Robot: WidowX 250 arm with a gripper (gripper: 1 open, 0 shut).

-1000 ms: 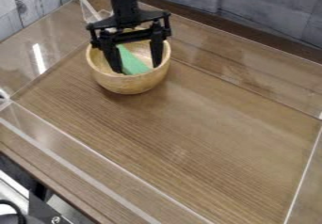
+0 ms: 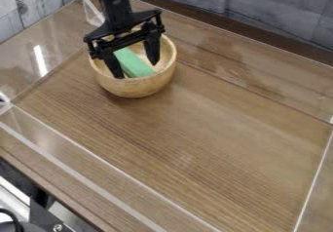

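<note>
My black gripper (image 2: 124, 41) reaches down from the top into a light wooden bowl (image 2: 146, 86) at the upper left of the camera view, its two fingers spread open over it. A green object (image 2: 134, 65) lies inside the bowl between the fingers, partly hidden by the gripper.
The wooden table (image 2: 196, 158) is clear to the right and in front of the bowl. A dark raised edge runs along the back right, and the table's left edge has cables beside it at the lower left.
The gripper has moved a little left and turned, so its fingers now sit at a different angle over the bowl and the green object.
</note>
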